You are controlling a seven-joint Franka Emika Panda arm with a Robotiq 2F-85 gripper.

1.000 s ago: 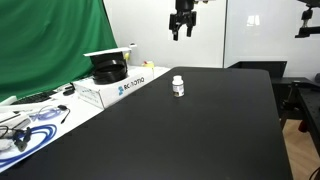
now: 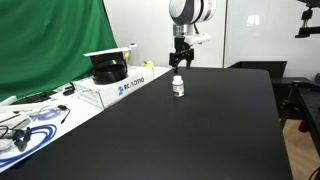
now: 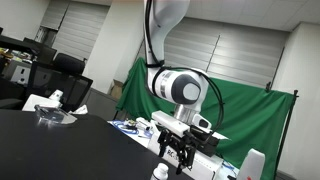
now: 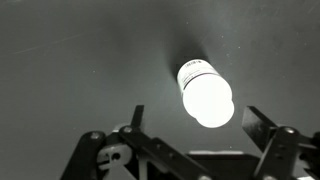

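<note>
A small white bottle (image 2: 178,86) with a printed label stands upright on the dark table. In the wrist view the bottle (image 4: 206,93) shows from above, its white cap toward the fingers. My gripper (image 2: 183,69) is open and hangs above and behind the bottle, apart from it. In the second exterior view the gripper (image 3: 182,163) points down, close to the bottle (image 3: 160,172) at the bottom of the picture. Nothing lies between the fingers.
A white box (image 2: 120,88) with a black round item (image 2: 110,72) on it stands at the table's left edge. Blue cables (image 2: 42,135) lie at the far left. The dark table (image 2: 180,135) is clear in front of the bottle.
My gripper has come down from high above the table toward the bottle and slightly left. The bottle stays where it was.
</note>
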